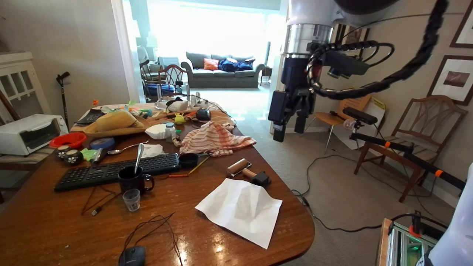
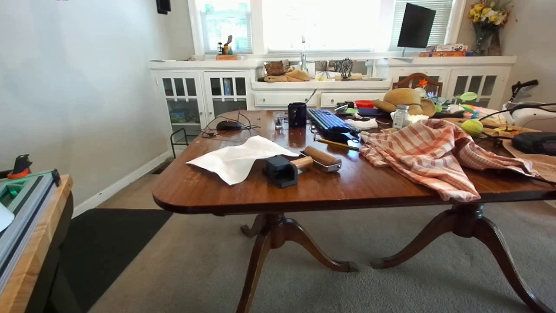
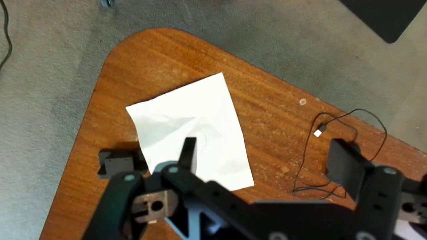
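Note:
High above the table's right edge in the first exterior view hangs my gripper [image 1: 290,130], its fingers apart and nothing between them. In the wrist view the same gripper spreads wide over the table, well clear of everything on it. A creased white sheet of paper [image 1: 241,208] lies near the rounded table corner, also plain in the wrist view as a white sheet [image 3: 200,132]. Beside it rests a brayer roller [image 1: 238,167] with a wooden handle and a black block [image 1: 261,179] at the handle's end. The second exterior view shows just a fingertip of the gripper, at the top edge.
A black mug [image 1: 133,179] with a spoon, a small clear glass [image 1: 131,199], a keyboard [image 1: 119,170] and a mouse [image 1: 132,256] with its cable occupy the left side. A striped cloth [image 2: 427,151] drapes over the table edge. Bare wood surrounds the paper's near side.

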